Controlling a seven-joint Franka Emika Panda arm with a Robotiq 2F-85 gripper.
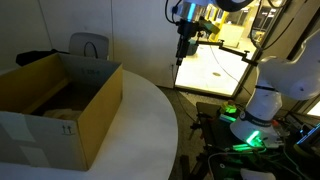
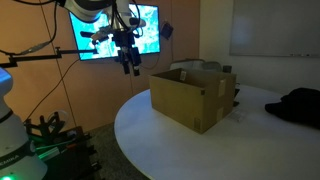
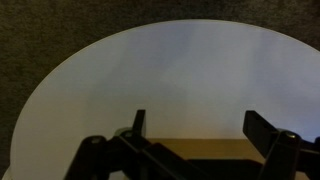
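Note:
My gripper is open, and its two black fingers stand wide apart with nothing between them. In exterior view 1 the gripper [image 1: 182, 55] hangs at the upper right, high over the table's edge. Exterior view 2 has the gripper [image 2: 131, 68] at upper left, pointing down, well apart from the cardboard box. That open-topped brown box [image 1: 85, 125] sits on the white table [image 1: 135, 145]. Some brown material shows inside it, but most of its contents are hidden by the walls. The wrist view catches a strip of brown cardboard [image 3: 210, 147] behind the fingers.
The table's front part [image 2: 165, 150] is bare. A grey chair [image 1: 89, 44] stands behind the box. Dark cloth [image 2: 296, 106] lies at the table's far right in exterior view 2. A lit screen [image 2: 115, 32] is behind the arm.

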